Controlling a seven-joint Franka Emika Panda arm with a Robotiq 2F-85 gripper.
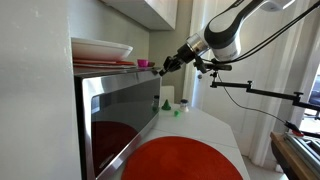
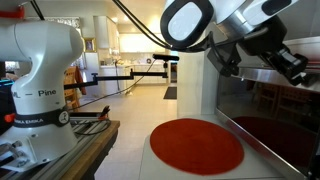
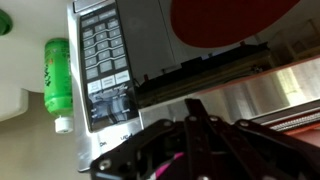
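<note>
Above the far top edge of the microwave, my gripper hangs close to a pink cup standing on top. In the wrist view, dark fingers point over the microwave's front edge, shut, with nothing visible between them. A bit of the pink cup shows beneath the gripper, mostly hidden by it. The microwave's keypad lies to the left of the fingers in that view.
A red round mat lies on the white counter in front of the microwave. Stacked dishes rest on its near top. A green bottle stands beyond the keypad end. Cabinets hang above.
</note>
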